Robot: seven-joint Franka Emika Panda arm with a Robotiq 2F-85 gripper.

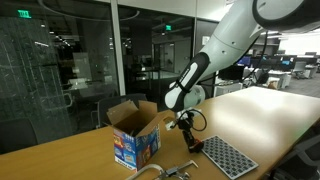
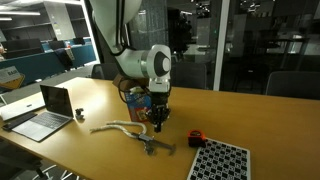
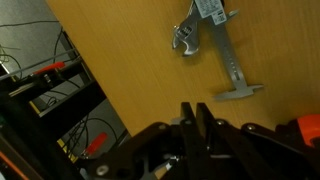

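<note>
In the wrist view my gripper reaches in from the bottom with its dark fingers close together. It looks shut; whatever lies between the fingertips cannot be made out. Beyond them on the wooden table lie an adjustable wrench (image 3: pixel 188 36) and a caliper-like metal tool (image 3: pixel 232 62). Exterior view 2 has the gripper (image 2: pixel 158 126) just above these metal tools (image 2: pixel 152 143). An open cardboard box (image 1: pixel 137 133) with blue printed sides stands left of the gripper (image 1: pixel 190 147) in exterior view 1.
A red and black object (image 2: pixel 196 138) sits beside a pale perforated plate (image 2: pixel 220 162). A whitish curved hose-like item (image 2: pixel 118 127) lies near the metal tools. Farther off is an open laptop (image 2: pixel 52 108). Bare tabletop (image 2: pixel 265 125) stretches behind the plate.
</note>
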